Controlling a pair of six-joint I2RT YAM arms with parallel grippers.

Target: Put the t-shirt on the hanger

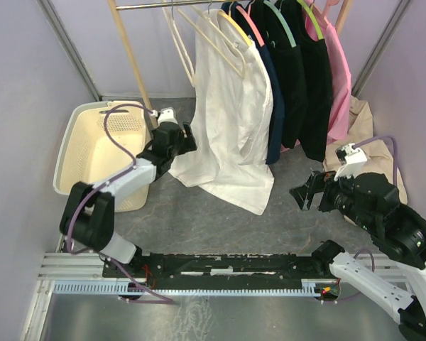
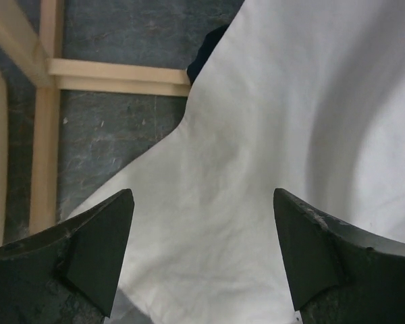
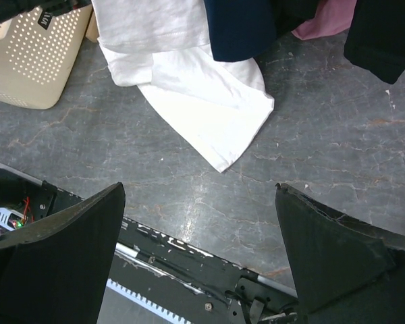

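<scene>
A white shirt point(image 1: 227, 121) hangs from a yellow hanger point(image 1: 234, 27) on the rack, its lower part spread on the floor. To its left, cream hangers point(image 1: 179, 44) hang from the rail, and one crosses in front of the white cloth. My left gripper point(image 1: 189, 138) is open at the shirt's lower left edge. In the left wrist view, white fabric point(image 2: 223, 155) lies beyond the spread fingers; whether they touch it, I cannot tell. Over the floor at right, my right gripper point(image 1: 301, 198) is open and empty, and the shirt's hem point(image 3: 223, 135) shows far below it.
A cream laundry basket point(image 1: 82, 153) stands at the left, close to my left arm. Navy, black and pink garments point(image 1: 314, 92) crowd the rail right of the shirt. Beige cloth point(image 1: 356, 128) lies at the right wall. The grey floor point(image 1: 231, 231) in front is clear.
</scene>
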